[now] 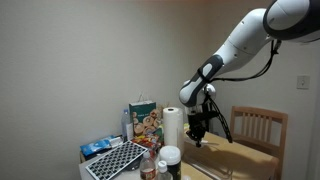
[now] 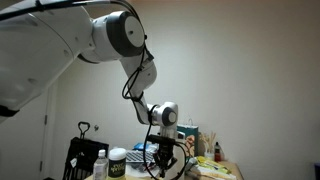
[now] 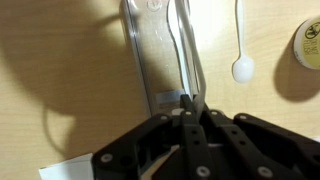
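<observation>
In the wrist view my gripper is shut on a slender pale utensil [image 3: 194, 50], which runs away from the fingertips toward the top edge. Its far end is out of frame, so its kind is unclear. Behind it lies a shallow clear tray [image 3: 150, 60] with another white utensil [image 3: 178, 35] inside. To the right of the tray a white spoon [image 3: 242, 68] rests on the table. Exterior view 1 has the gripper [image 1: 198, 143] low over the table, but the held piece is too small to make out there.
A round lidded tub [image 3: 311, 40] sits at the right in the wrist view, and a white sheet [image 3: 70, 169] at lower left. Paper towels [image 1: 172, 127], a jar [image 1: 171, 158], bottles [image 1: 148, 166] and a dark rack [image 1: 116, 158] crowd the table's left side.
</observation>
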